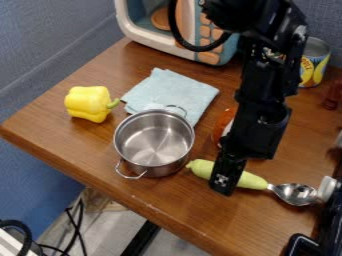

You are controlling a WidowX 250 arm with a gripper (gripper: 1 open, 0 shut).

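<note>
My black gripper (230,172) is low over a pale green-yellow handled spoon (250,183), whose metal bowl (295,194) points right. The handle passes under the fingers; whether they close on it I cannot tell. A steel pot (155,142) stands just left of the gripper. An orange-red object (225,124) is partly hidden behind the arm.
A yellow pepper (87,103) lies at the left, a folded light-blue cloth (174,92) behind the pot. A yellow can (313,62) and toy oven (140,20) stand at the back. Bare table (174,220) is free in front.
</note>
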